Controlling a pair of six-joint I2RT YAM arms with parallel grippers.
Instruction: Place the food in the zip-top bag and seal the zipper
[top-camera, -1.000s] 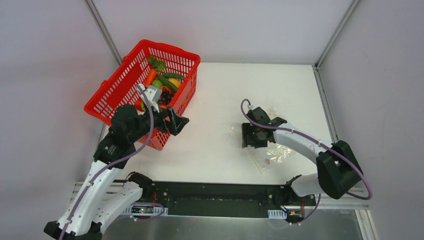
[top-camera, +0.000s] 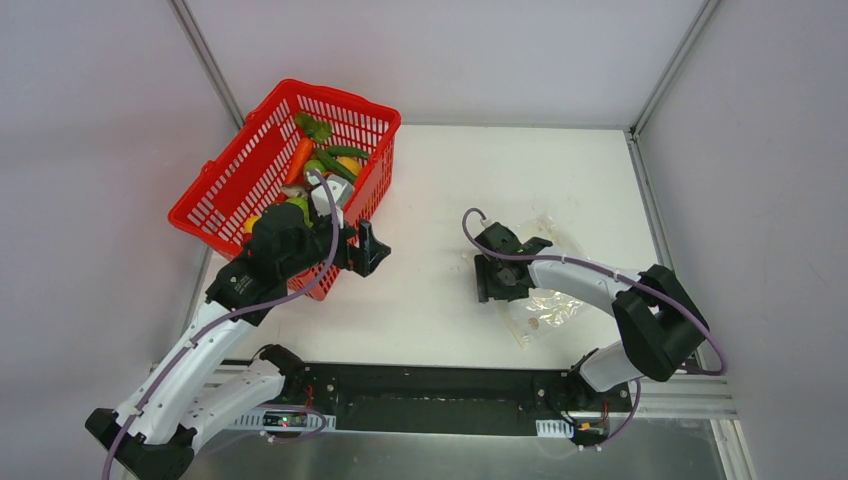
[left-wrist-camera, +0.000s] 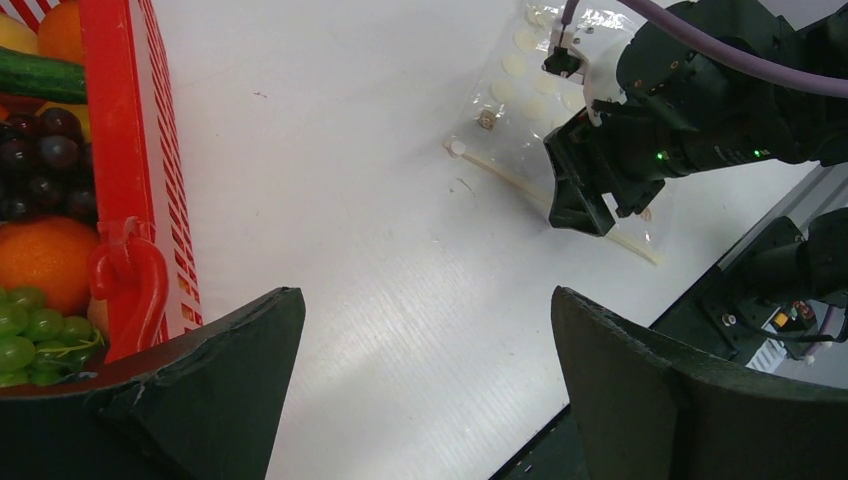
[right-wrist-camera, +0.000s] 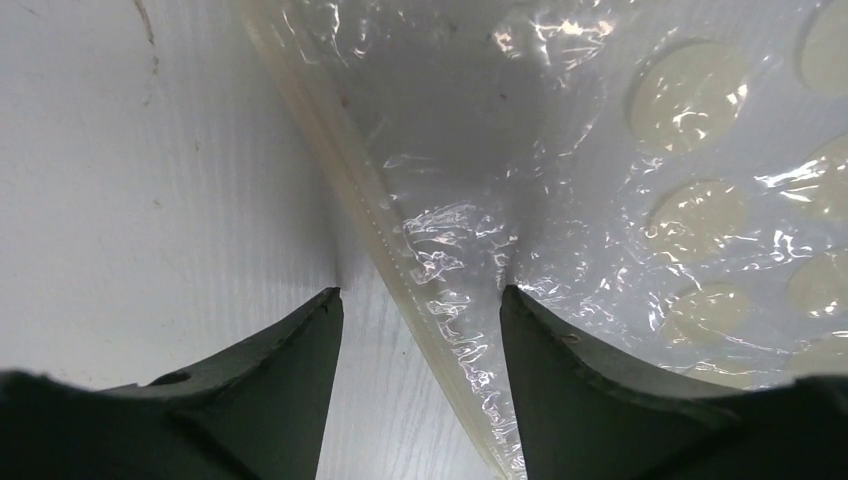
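Note:
A clear zip top bag (top-camera: 540, 320) with pale round discs lies flat on the table, its zipper strip (left-wrist-camera: 500, 170) along the near-left edge. My right gripper is low over that strip, its fingers apart on either side of it; whether they touch the table is unclear. My left gripper stands open with nothing between its fingers, over the table just right of the red basket (top-camera: 235, 160). The basket holds food: carrot (top-camera: 300, 155), cucumbers, green grapes (left-wrist-camera: 35, 330), dark grapes (left-wrist-camera: 40, 165), an orange fruit (left-wrist-camera: 45, 260) and other produce.
The white table (top-camera: 460, 170) is clear between basket and bag and at the back. Walls close in at back and sides. A black strip runs along the front edge.
My left gripper has moved right, away from the basket. My right gripper has shifted slightly toward the front and left, onto the zipper edge of the bag.

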